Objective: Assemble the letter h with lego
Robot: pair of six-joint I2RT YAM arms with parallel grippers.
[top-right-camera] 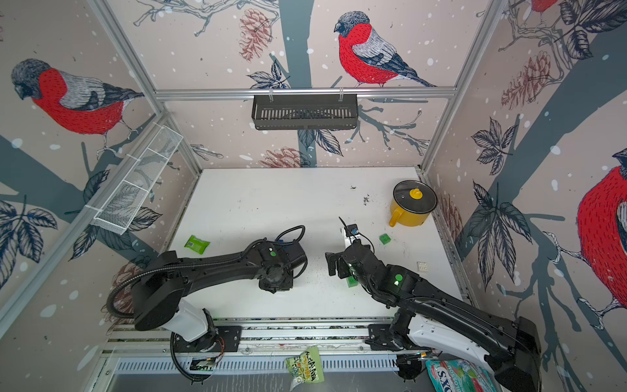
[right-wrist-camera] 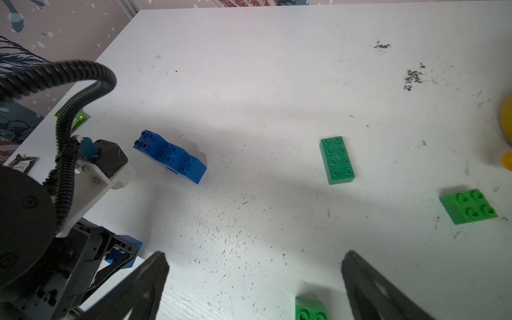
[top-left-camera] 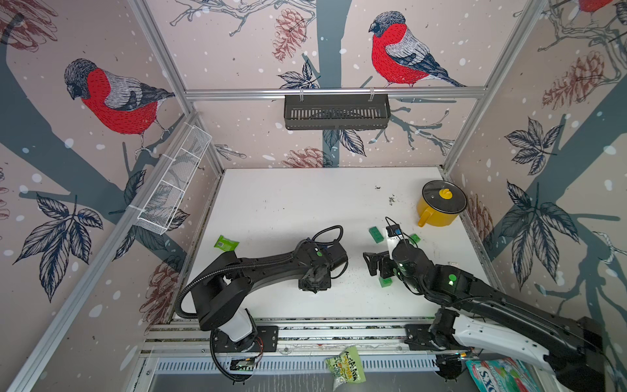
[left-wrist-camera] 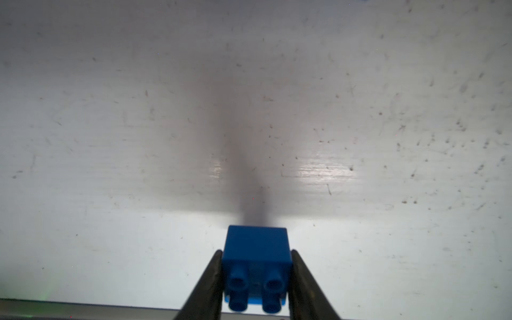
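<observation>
My left gripper [top-left-camera: 314, 287] hangs low over the front middle of the table, shut on a blue brick [left-wrist-camera: 257, 245] with studs toward the fingers' side. An assembled blue piece [right-wrist-camera: 168, 154] lies beyond it, mostly hidden by the left arm in the top views. My right gripper [top-right-camera: 336, 264] stands open, nothing between its fingers, above the table to the right. Green bricks lie around it: a long one [right-wrist-camera: 336, 160], a square one [right-wrist-camera: 467, 205] farther right, and another [right-wrist-camera: 310, 310] below the gripper.
A yellow pot [top-right-camera: 412, 204] stands at the back right. A green packet [top-right-camera: 196, 244] lies at the left, a pale brick [top-right-camera: 422, 266] at the right. The table's back middle [top-left-camera: 300, 196] is clear.
</observation>
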